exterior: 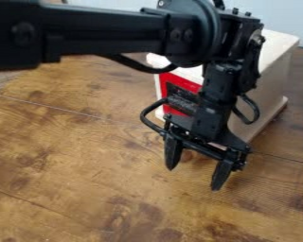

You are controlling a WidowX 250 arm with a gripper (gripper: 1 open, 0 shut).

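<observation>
My black gripper [195, 170] hangs low over the wooden floor with its two fingers pointing down, spread apart, and nothing between them. Behind it stands a light wooden box [276, 66] with a red front panel [174, 85], partly hidden by the arm and gripper.
Bare wood-plank surface [79, 180] fills the left and front of the view. A pale wall shows at the upper right, and a light edge runs along the far right beside the box.
</observation>
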